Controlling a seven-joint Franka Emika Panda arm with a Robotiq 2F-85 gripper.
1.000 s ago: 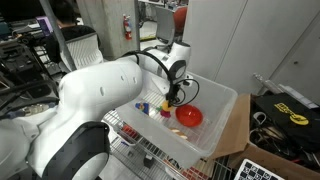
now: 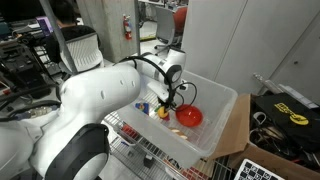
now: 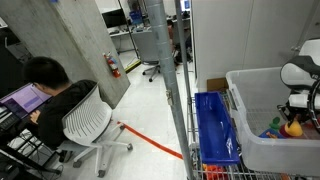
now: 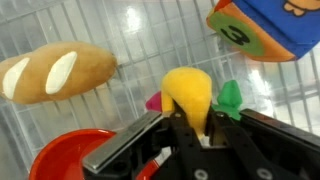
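A yellow-orange rounded toy (image 4: pixel 188 92) rises between the fingers of my gripper in the wrist view, and the fingers are shut on it. The same toy appears as an orange spot (image 3: pixel 291 129) under the wrist in exterior view 2. My gripper is down inside a pale grey plastic bin (image 2: pixel 215 112). Below the held toy, the wrist view shows a green piece (image 4: pixel 230 98) and a bit of magenta (image 4: pixel 154 102), both partly hidden.
A red bowl (image 4: pixel 68 158) and a brown bread-like toy (image 4: pixel 62 72) lie in the bin near the gripper. A blue and orange box-like toy (image 4: pixel 262 28) is at the opposite side. A cardboard box (image 2: pixel 236 128) adjoins the bin, and a blue crate (image 3: pixel 217 130) stands beside it.
Compared with one second ago, the gripper sits slightly lower in the bin in exterior view 1. The bin and red bowl have stayed put.
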